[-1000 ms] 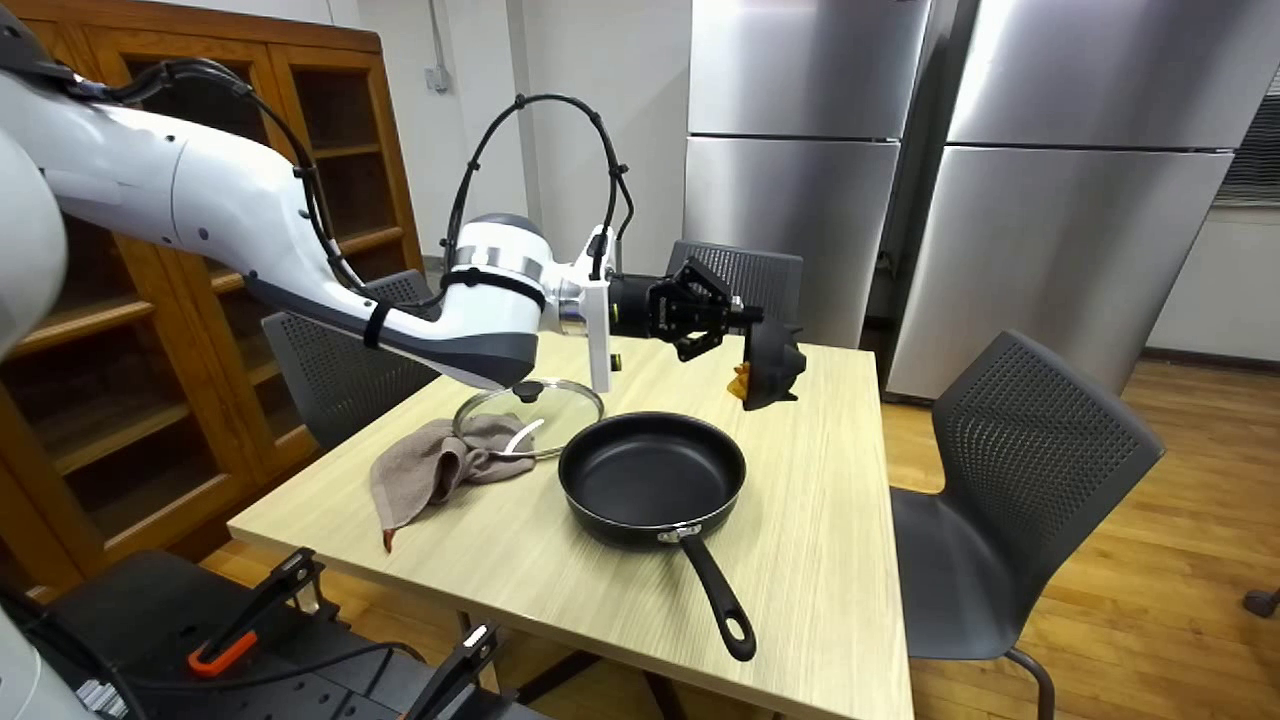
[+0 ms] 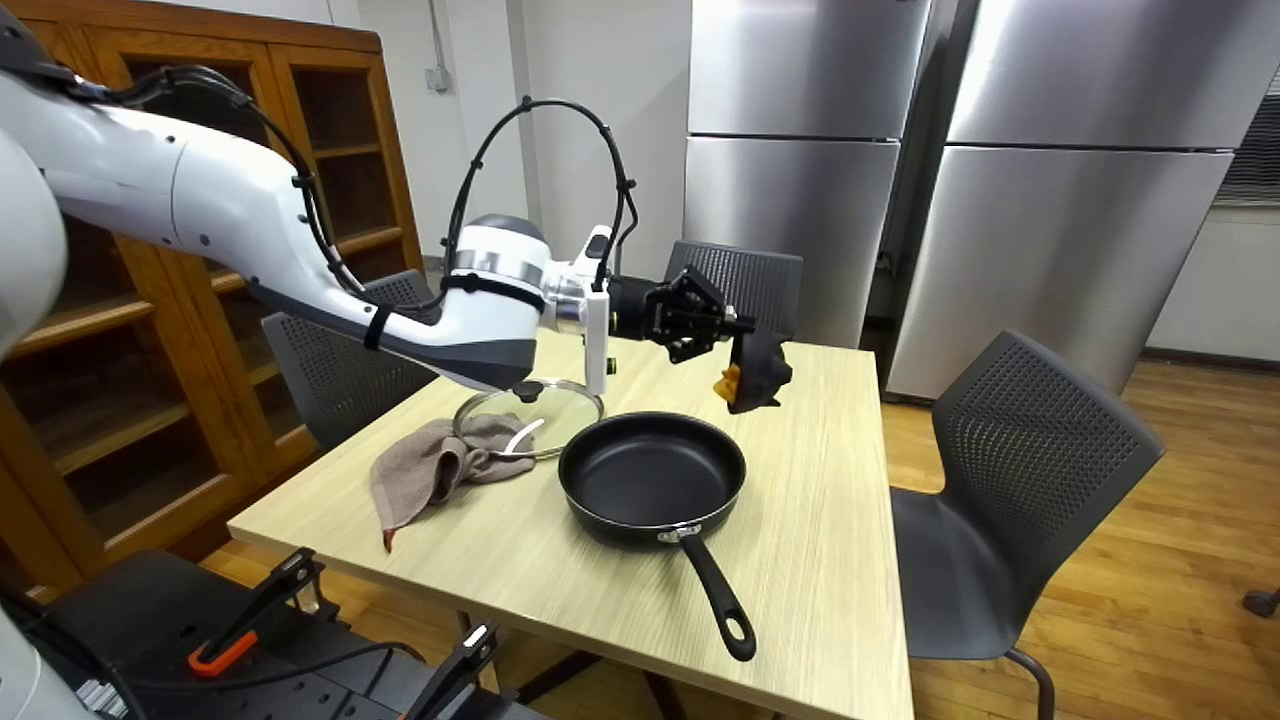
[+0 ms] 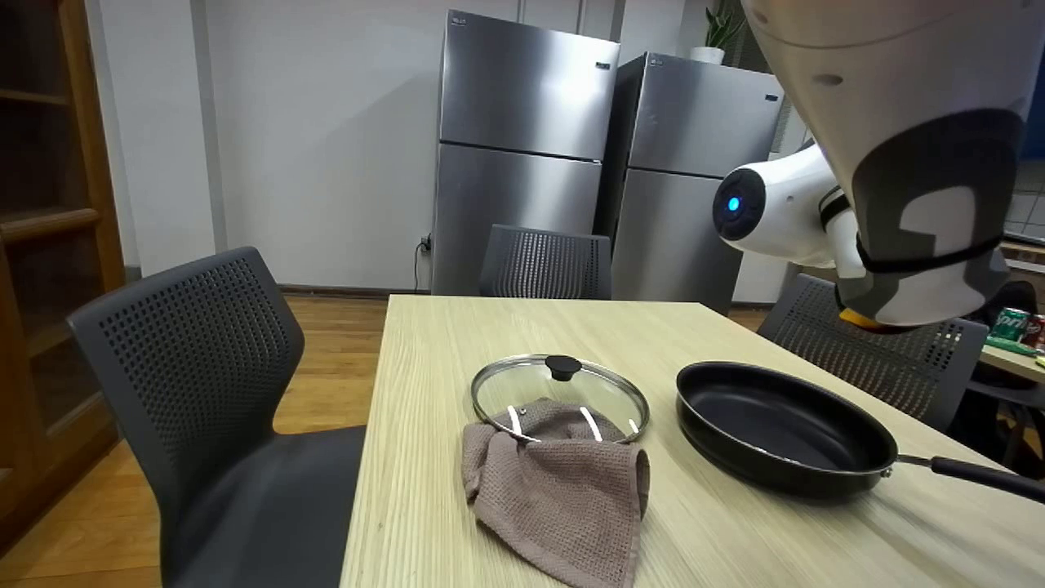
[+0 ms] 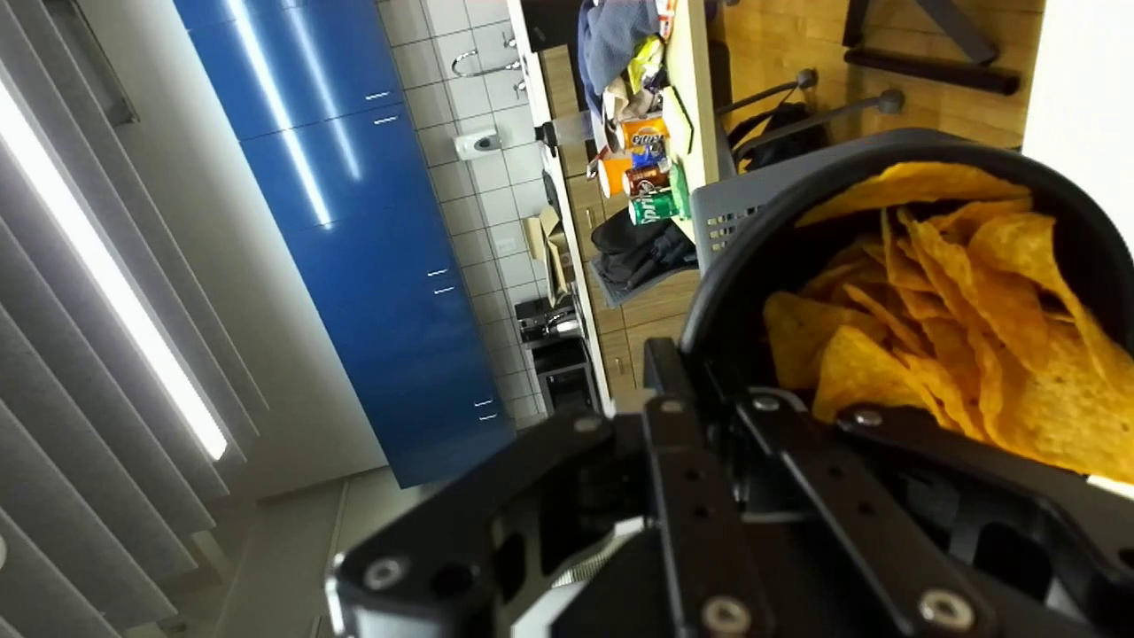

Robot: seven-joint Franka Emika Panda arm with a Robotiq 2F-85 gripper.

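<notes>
Tilted on its side above the table, a black bowl hangs from my gripper, whose fingers are shut on its rim. Orange chips fill the bowl in the wrist view, and a few show at its lower left edge in exterior view 1. The black frying pan sits on the table, nearer the camera and left of the bowl; its inside is empty. In exterior view 2 the pan shows clearly, while the arm hides the gripper and most of the bowl.
A glass lid with a black knob rests partly on a crumpled brown towel, left of the pan. The pan's handle points toward the table's near right. Chairs stand around the table, whose right side is clear.
The bowl has shifted slightly left in exterior view 1 and turned a little, still held by its rim. Pan, lid and towel have stayed where they were.
</notes>
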